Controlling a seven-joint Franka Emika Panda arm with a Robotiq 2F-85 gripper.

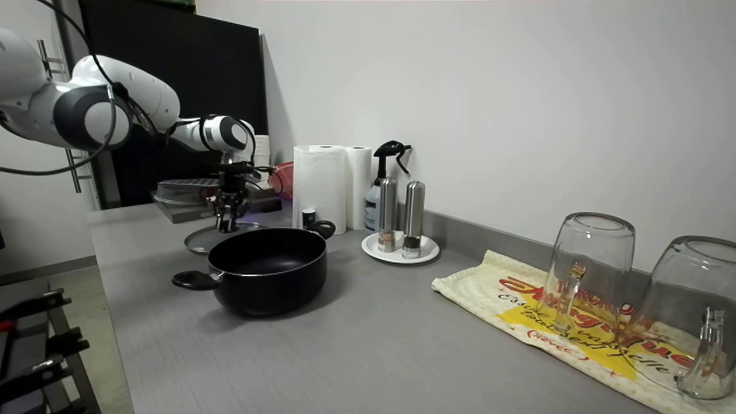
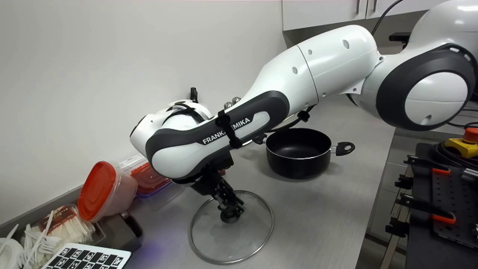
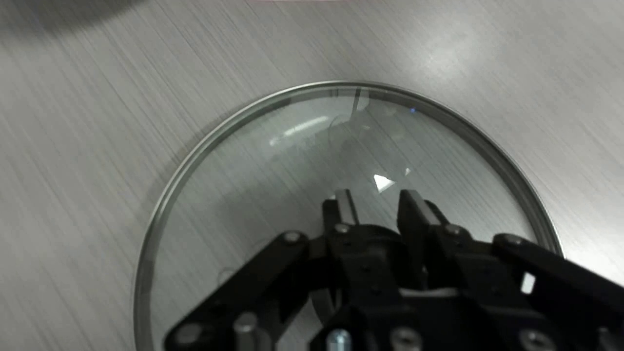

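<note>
A round glass lid (image 2: pixel 244 244) with a metal rim lies flat on the counter. My gripper (image 2: pixel 232 210) is down at its middle, fingers on either side of the dark lid knob (image 2: pixel 229 217). In the wrist view, the gripper has a narrowed gap between its fingertips, and the knob (image 3: pixel 380 235) sits in that gap, mostly hidden by the fingers. Whether the pads press on it cannot be made out. The black two-handled pot (image 1: pixel 269 276) stands uncovered near the lid; its inside looks empty.
Behind the pot are paper towel rolls (image 1: pixel 319 186), a spray bottle (image 1: pixel 371 207) and two grinders on a white plate (image 1: pixel 429 249). Glass mugs (image 1: pixel 586 276) rest upside down on a cloth. Red-lidded containers (image 2: pixel 96 190) stand beside the lid. The counter's front is clear.
</note>
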